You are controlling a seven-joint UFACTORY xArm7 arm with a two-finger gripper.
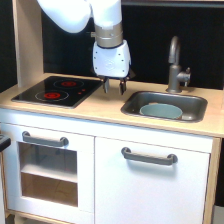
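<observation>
My gripper (114,87) hangs over the back of the wooden countertop, between the black stove top and the sink. Its dark fingers point down and stand apart, with nothing visible between them. Inside the sink basin (130,107) lies a green oval thing (160,111), seemingly a plate or lid. No gripper contact with it shows; the two are well apart.
Two reddish burner rings mark the stove top (58,90) at left. A dark faucet (175,75) rises behind the sink. Below are an oven door with a handle (46,139) and a white cabinet door with a handle (149,156). The front counter strip (90,117) is clear.
</observation>
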